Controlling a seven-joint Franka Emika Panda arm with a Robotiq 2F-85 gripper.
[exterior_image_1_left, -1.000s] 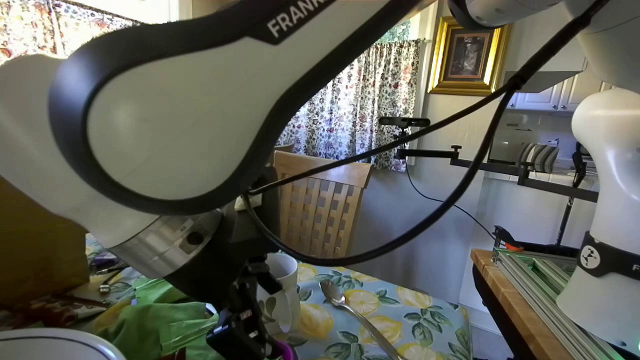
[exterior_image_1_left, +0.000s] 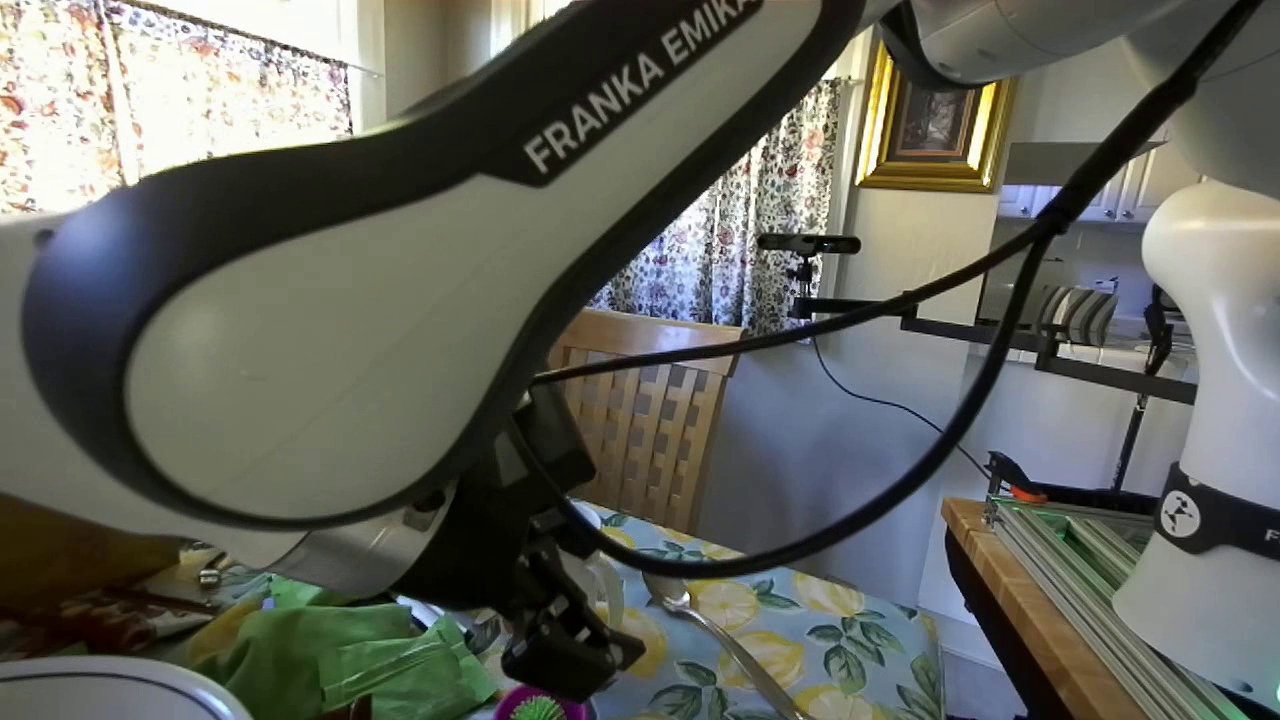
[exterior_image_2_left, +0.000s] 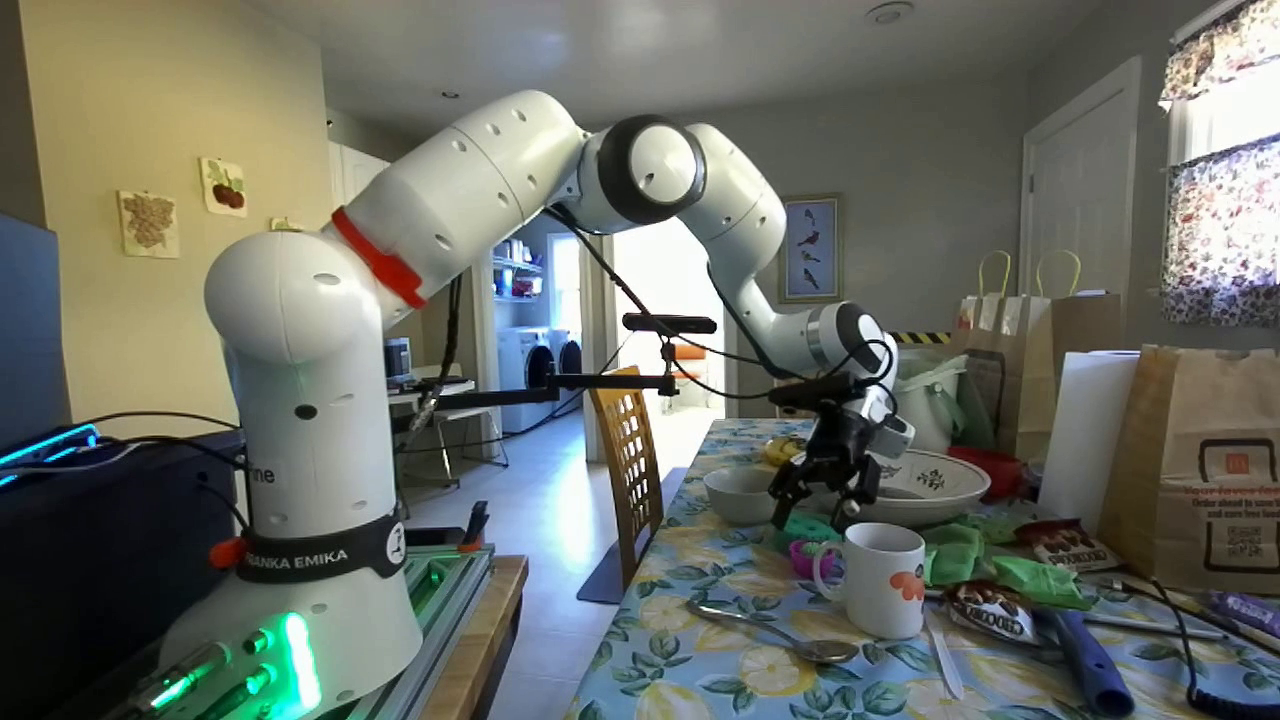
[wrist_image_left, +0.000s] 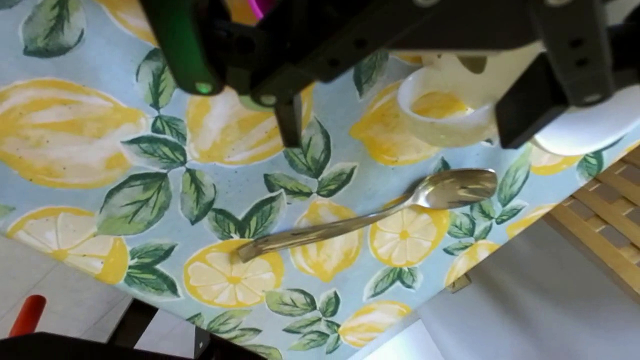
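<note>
In the wrist view my gripper stands open, its dark fingers far apart. Between them shows a pale mug (wrist_image_left: 480, 81) with a looped handle, partly covered by the gripper. The white mug (exterior_image_2_left: 879, 584) is upright on the table in exterior view 2, a red-orange print on its side; my gripper (exterior_image_2_left: 822, 492) hangs above and behind it there. Exterior view 1 has the gripper in front of the mug, hiding most of it. A metal spoon (wrist_image_left: 336, 225) lies on the lemon-patterned cloth, clear of the fingers.
A small white bowl (exterior_image_2_left: 740, 496), a large bowl (exterior_image_2_left: 942, 486) and a pink item (exterior_image_2_left: 806, 558) sit near the gripper. Green cloth (exterior_image_1_left: 348, 660), snack wrappers (exterior_image_2_left: 990, 612) and paper bags (exterior_image_2_left: 1206, 468) crowd one side. Cloth around the spoon is mostly bare.
In exterior view 1 the gripper has shifted right and slightly up, now covering most of the mug. The forearm has swung with it. The spoon has stayed in place.
</note>
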